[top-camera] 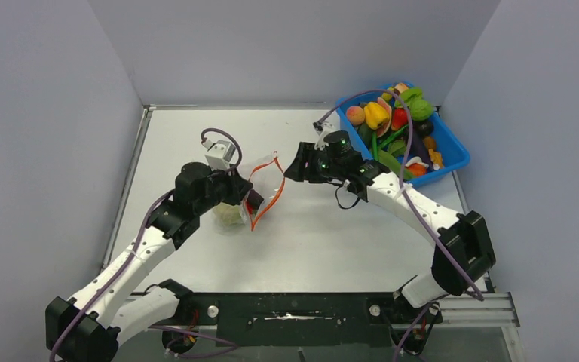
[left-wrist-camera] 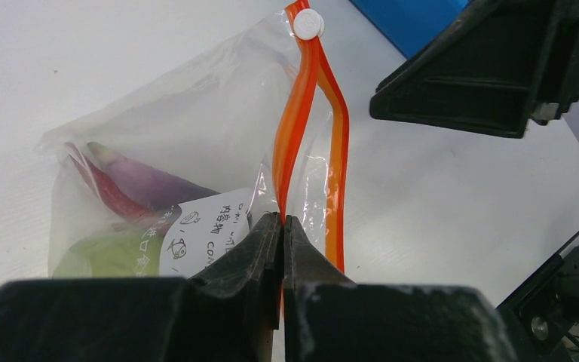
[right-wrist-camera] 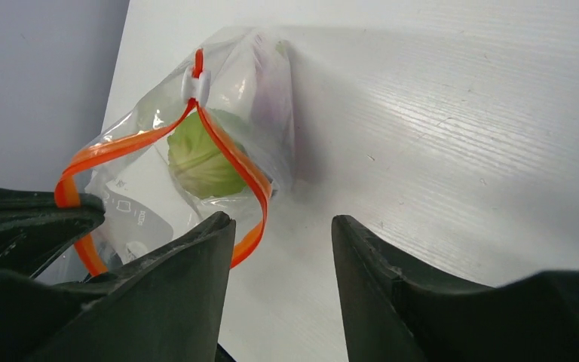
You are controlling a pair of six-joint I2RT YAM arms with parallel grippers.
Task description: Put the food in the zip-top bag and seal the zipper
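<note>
The clear zip bag (top-camera: 264,188) has an orange zipper (left-wrist-camera: 296,113) with a white slider (left-wrist-camera: 307,24). Through the plastic show a purple vegetable (left-wrist-camera: 143,176), a red one (left-wrist-camera: 106,190) and green leafy food (right-wrist-camera: 205,154). My left gripper is shut on the bag's zipper edge, pinched at its fingertips. My right gripper is open beside the bag's mouth, nothing between its fingers, apart from the bag.
A blue bin (top-camera: 452,151) full of produce stands at the back right, close behind the right arm. The white table (top-camera: 324,249) is clear in front of the bag and at the far left.
</note>
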